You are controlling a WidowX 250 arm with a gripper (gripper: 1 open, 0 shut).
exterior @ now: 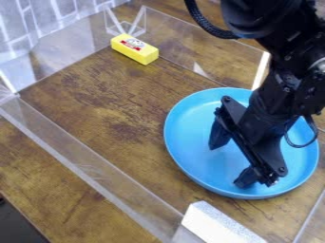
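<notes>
My black gripper [235,152] reaches down from the upper right over a blue plate [200,163], its tips low inside the plate near the middle and right. Whether it is open or shut, and whether anything sits between its fingers, I cannot tell, as the dark parts blend together.
A yellow box [135,48] lies at the back left. A white bar [219,226] lies at the front, below the plate. Clear plastic walls edge the wooden surface [89,114], whose left part is bare.
</notes>
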